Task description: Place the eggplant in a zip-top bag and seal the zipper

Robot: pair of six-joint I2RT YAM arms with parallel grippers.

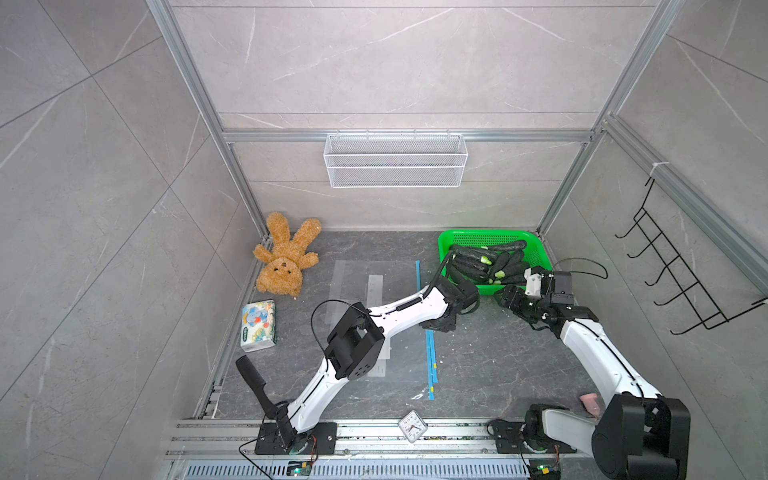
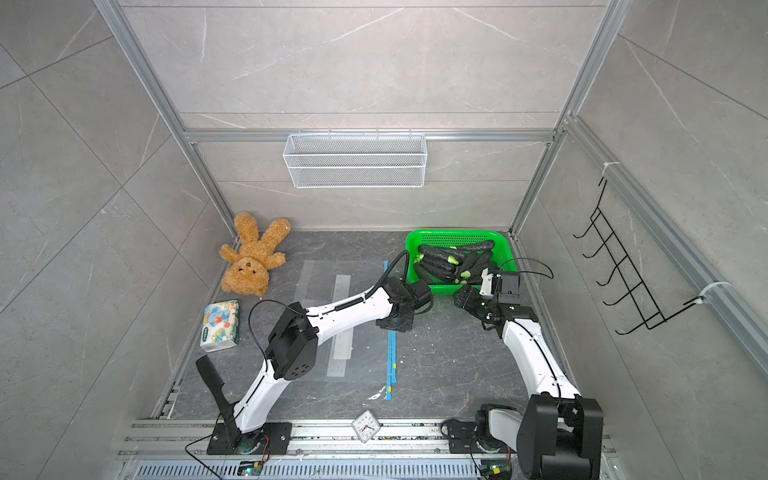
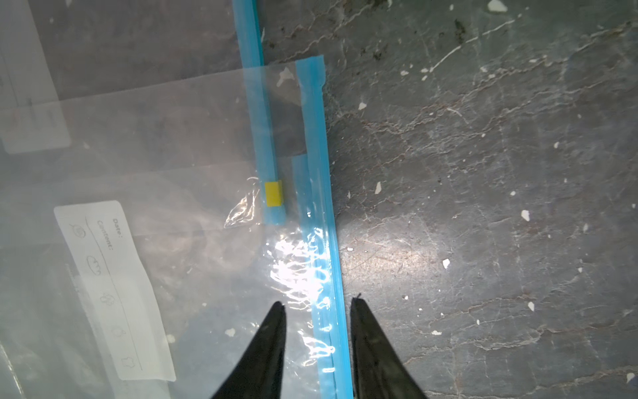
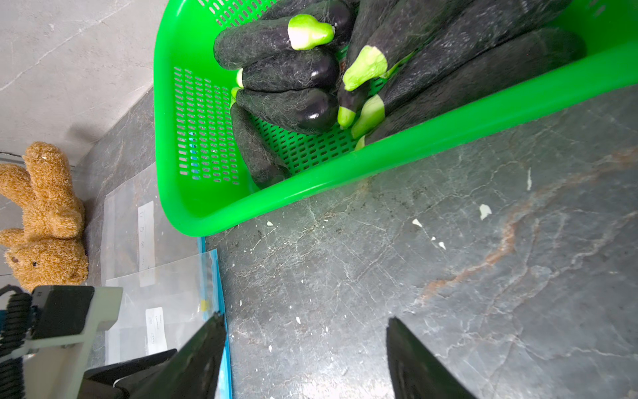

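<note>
Clear zip bags with blue zipper strips (image 3: 322, 199) and white labels (image 3: 113, 286) lie flat on the middle of the table. My left gripper is open above the blue zipper edge, nothing held. Dark eggplants (image 4: 285, 69) with pale green stem ends fill a green basket (image 4: 392, 163) at the back right. My right gripper hangs open just in front of that basket, with nothing between its fingers.
A plush bunny (image 1: 280, 264) lies at the back left, with a tissue pack (image 1: 258, 325) in front of it. A black hook rack (image 1: 680, 264) hangs on the right wall. A small pink item lies on the front right of the table.
</note>
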